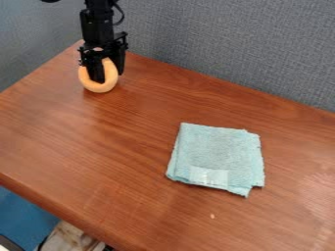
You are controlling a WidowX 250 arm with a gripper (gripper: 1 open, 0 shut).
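My black gripper [100, 65] is lowered at the back left of the wooden table, over a pale orange bowl-like round object [100, 85]. Its fingers reach down into or onto that object; whether they grip it or stand open I cannot tell. A folded light teal cloth [217, 153] lies flat on the right half of the table.
The wooden table [118, 157] is otherwise mostly clear. Grey padded walls [236, 44] border its back and left. Below the front left edge are a blue surface [20, 216] and some clutter.
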